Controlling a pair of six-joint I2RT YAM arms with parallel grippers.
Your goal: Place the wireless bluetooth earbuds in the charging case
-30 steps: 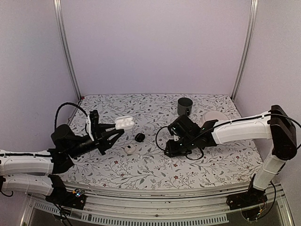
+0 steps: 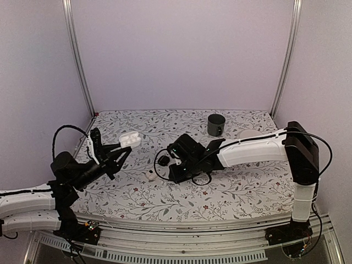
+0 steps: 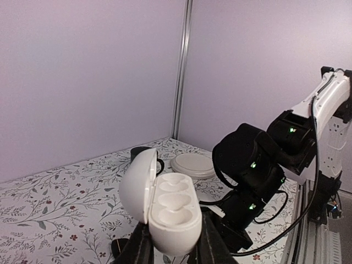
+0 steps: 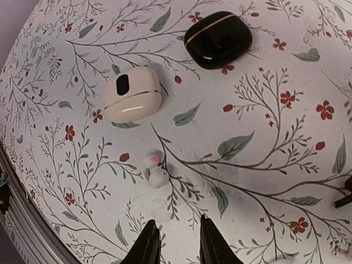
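Observation:
My left gripper (image 2: 118, 155) holds up an open white case (image 3: 173, 217), its lid raised and its moulded hollows facing the left wrist camera; its fingertips are behind the case there. My right gripper hangs low over the table at centre, its fingertips apart in its wrist view, with nothing clearly visible between them. Beyond them in that view lie small white earbuds (image 4: 157, 173), a white case with a dark patch (image 4: 135, 102) and a black case (image 4: 219, 41).
A dark mug (image 2: 215, 124) and a pale round plate (image 3: 191, 164) stand at the back right. The patterned table (image 2: 132, 198) is clear at front left and front right.
My right gripper has moved left toward the small cases at centre. The left gripper has drawn left and slightly back with the white case.

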